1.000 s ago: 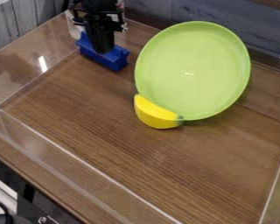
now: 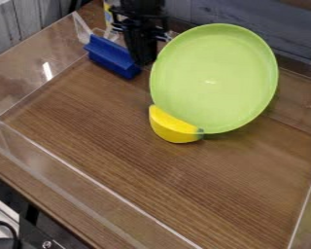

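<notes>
My black gripper hangs at the top centre, just right of and over a blue block that lies near the back left of the wooden surface. Its fingers appear shut, with nothing seen between them, though they are dark and small. A large green plate fills the back right. A yellow banana-like piece lies at the plate's front left edge, touching it or partly beneath it.
Clear plastic walls edge the wooden surface at the left and front. A partly hidden yellow object stands at the back behind the arm. The front and middle of the surface are clear.
My gripper has moved right, from above the blue block toward the plate's left edge, uncovering more of the block. The plate and yellow piece look unmoved.
</notes>
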